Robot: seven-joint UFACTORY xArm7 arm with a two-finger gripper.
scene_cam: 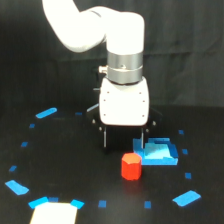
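Observation:
A red block (131,167) stands on the dark table, front and centre. Just behind it to the right lies a blue tray (171,161), with a pale flat area inside. My gripper (124,137) points down with its fingers wide apart and no object visible between them. In the picture it hangs above the red block, and its right finger overlaps the left part of the tray. How high it is over the table I cannot tell.
Blue tape strips (17,187) and small blue marks dot the black surface. A white and tan object (54,213) sits at the front left edge. Open dark table lies to the left of the block.

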